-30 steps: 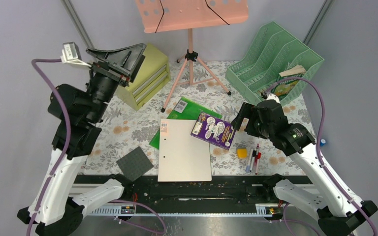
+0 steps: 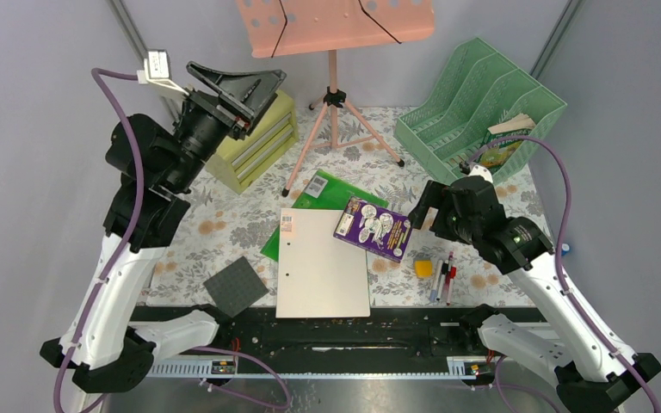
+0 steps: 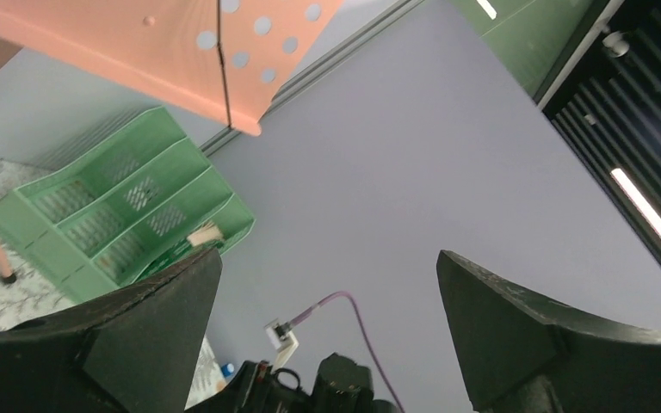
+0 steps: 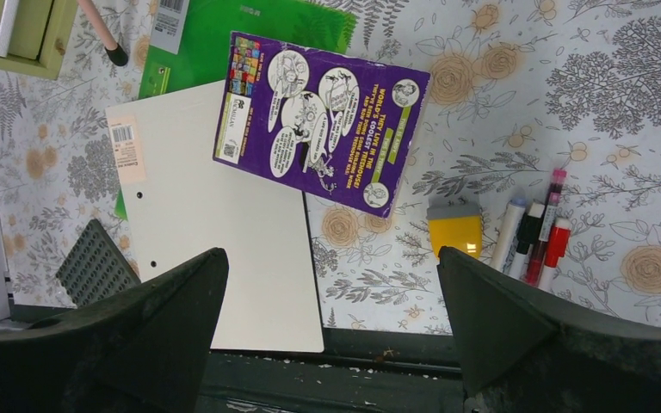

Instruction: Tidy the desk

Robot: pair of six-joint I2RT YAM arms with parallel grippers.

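Observation:
A purple book [image 2: 373, 229] lies partly over a white board [image 2: 323, 275] and a green folder [image 2: 334, 194]. In the right wrist view my right gripper is open above them, with empty space between its fingers. Beside the book are a yellow block [image 4: 454, 232] and several pens [image 4: 529, 232] in a row. A dark grey mat [image 2: 235, 287] rests at the desk's front left. My left gripper stands open and empty, raised high near the yellow-green drawer box [image 2: 254, 151]. One book [image 2: 506, 142] stands in the green divided rack [image 2: 447, 103] at back right.
A pink music stand [image 2: 334, 127] rises at the back middle, its legs spread on the desk and its wide plate overhead. Purple cables run along both arms. Patterned desk surface [image 2: 206, 232] is bare at left only between the drawer box and the mat.
My left arm has shifted to the right across the top view, its gripper now over the drawer box's back part. The right arm has barely moved, and the desk objects lie the same.

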